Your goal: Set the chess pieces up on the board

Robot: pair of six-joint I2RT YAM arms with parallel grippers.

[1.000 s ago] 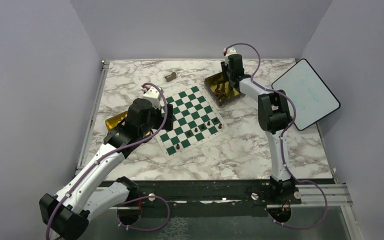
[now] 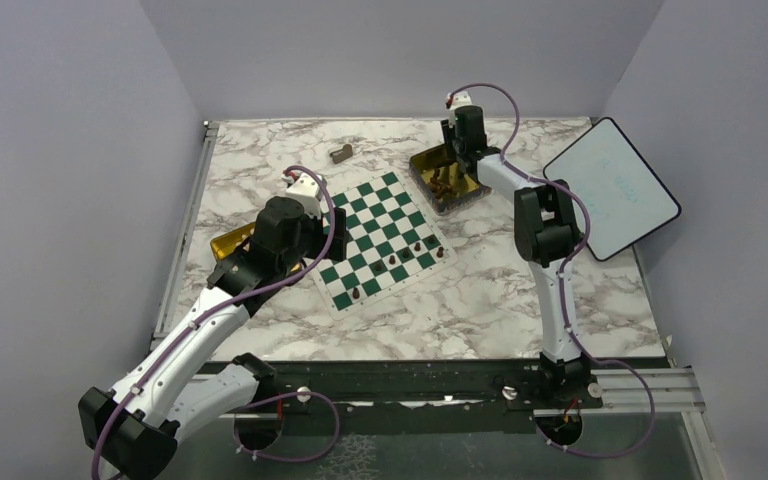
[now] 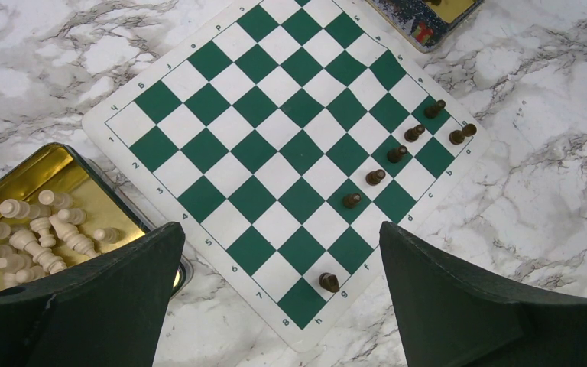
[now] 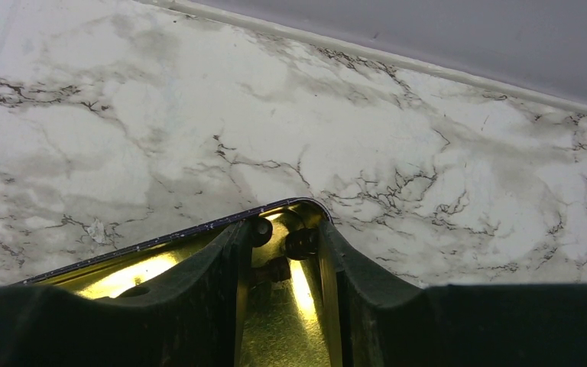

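Observation:
The chessboard (image 3: 283, 176) has several dark pieces along its front side, such as a pawn (image 3: 351, 200) and a piece (image 3: 329, 281) near a corner. My left gripper stands open above the board. My right gripper is part open over the gold box of dark pieces (image 2: 440, 204), at a corner, with dark pieces (image 4: 301, 243) low between or just beneath its fingers; whether any is gripped cannot be told.
A gold box of white pieces (image 3: 84, 199) lies left of the board. A small object (image 2: 341, 153) lies behind the board, a whiteboard (image 2: 612, 186) at right. The front table is clear.
My right gripper has shifted very slightly at the dark-piece box over the last second. The left arm and board look unchanged.

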